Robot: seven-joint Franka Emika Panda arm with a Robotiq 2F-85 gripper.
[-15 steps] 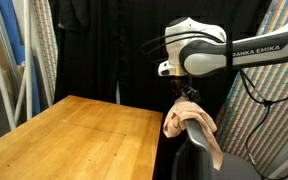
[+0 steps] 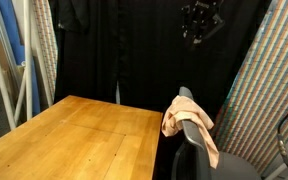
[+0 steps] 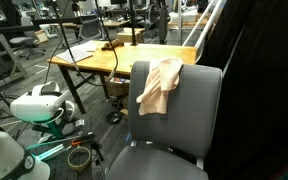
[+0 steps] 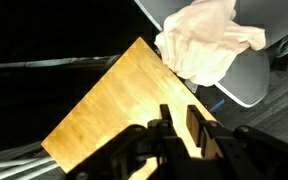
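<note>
A pale pink cloth point(image 2: 181, 108) is draped over the top of the grey chair's backrest point(image 2: 191, 140). In exterior view 2 the same cloth point(image 3: 160, 88) hangs down the front of the backrest point(image 3: 199, 110). My gripper shows at the bottom of the wrist view, its two dark fingers apart and nothing between them. The cloth point(image 4: 202, 42) lies beyond the fingertips in that view, clear of them. High above the chair in exterior view 1, the gripper is a dark shape against the black curtain, hard to make out.
A bare wooden table point(image 2: 79, 140) stands beside the chair. Black curtains point(image 2: 134, 50) hang behind it, with poles point(image 2: 27, 60) at the left. A cable point(image 2: 282, 140) loops at the right edge. The chair seat point(image 3: 154, 163) is empty.
The arm has risen away from the chair back, its white links leaving the top of exterior view 1. The cloth stays on the backrest, its folds slightly shifted.
</note>
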